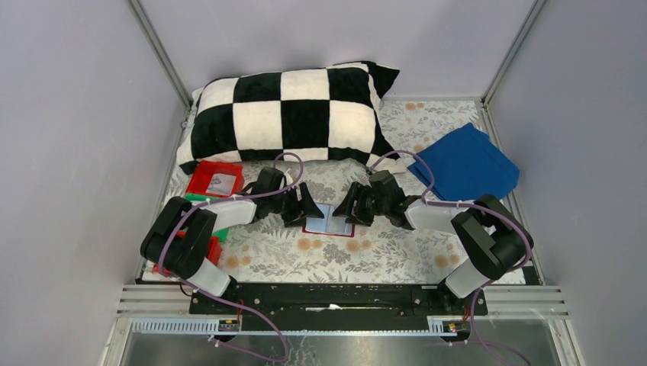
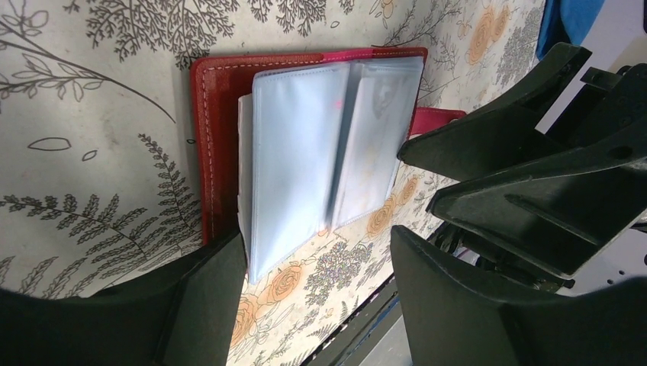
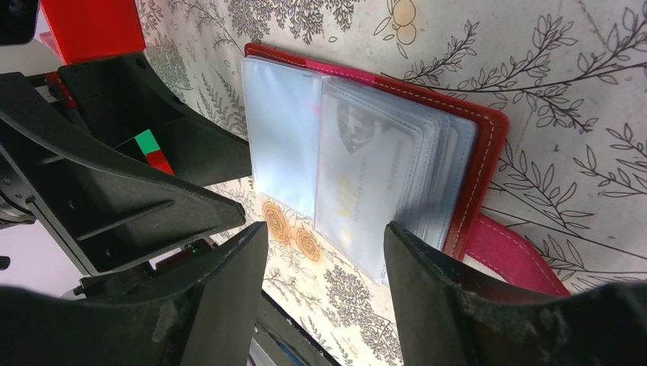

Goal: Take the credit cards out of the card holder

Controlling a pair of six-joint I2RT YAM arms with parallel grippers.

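The red card holder [image 1: 328, 233] lies spread flat on the table between my two grippers, its clear plastic sleeves facing up. In the left wrist view its pale left sleeve [image 2: 294, 145] stands slightly raised over the red cover. My left gripper is part open at the holder's left edge, one finger [image 2: 206, 282] close to that edge. A stack of clear sleeves [image 3: 381, 160] fills the holder's right half. My right gripper is open over that side, with a finger near the stack's outer edge. Whether either finger touches the sleeves I cannot tell.
Red and green trays [image 1: 200, 200] stand at the left, partly behind the left arm. A checkered pillow [image 1: 294, 114] lies along the back, and a folded blue cloth [image 1: 469, 168] at the right. The patterned table in front of the holder is clear.
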